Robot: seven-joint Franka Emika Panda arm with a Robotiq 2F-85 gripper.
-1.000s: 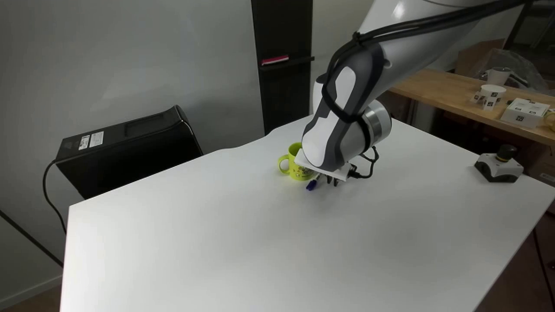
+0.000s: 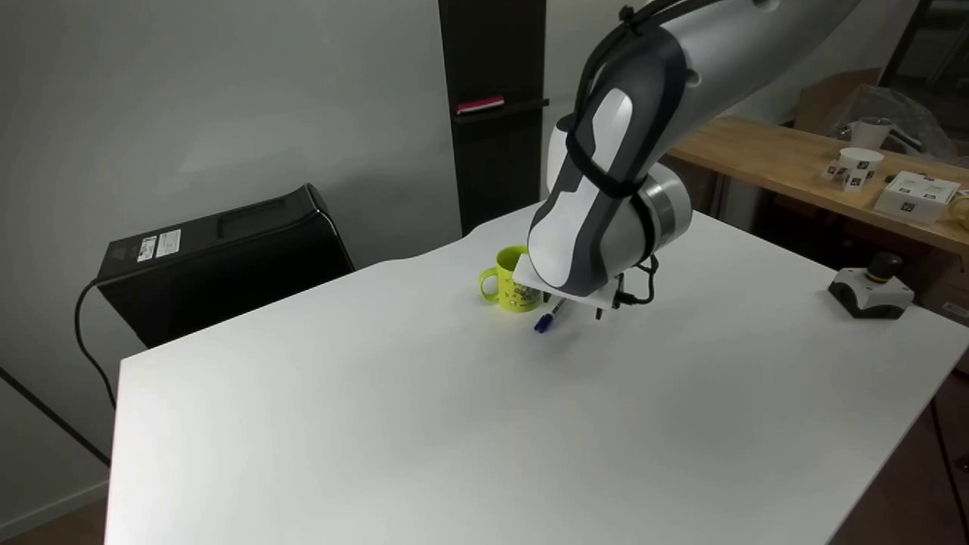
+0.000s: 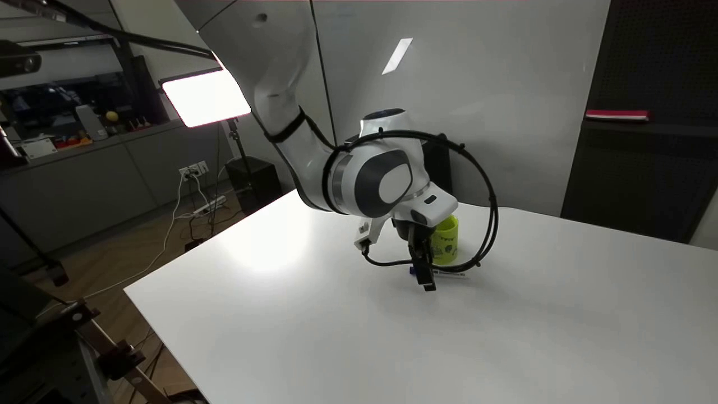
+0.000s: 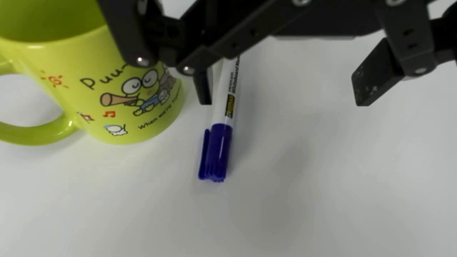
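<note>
A yellow-green mug (image 4: 111, 85) with cartoon prints stands upright on the white table, its handle to the left in the wrist view. Close beside it lies a white whiteboard marker (image 4: 221, 98) with a blue cap (image 4: 217, 150); its far end is hidden behind the gripper. My gripper is open wide, its left finger between the mug and the marker. From above, the marker runs through the gap, nearer that left finger, and neither finger grips it. Whether the left finger touches the mug cannot be told. In exterior view 2 the gripper partly covers the mug (image 3: 446, 242).
The white table (image 2: 363, 418) is clear in front and to the left. A black box-like device (image 2: 227, 245) stands beyond its left edge, and a small control box with a black button (image 2: 872, 289) sits near the right edge. A cable loop (image 3: 495, 209) hangs around the wrist.
My gripper's fingers, close together a second ago, have spread apart. The mug has shifted slightly left in exterior view 1, and the arm has moved slightly. The marker's cap is about where it was.
</note>
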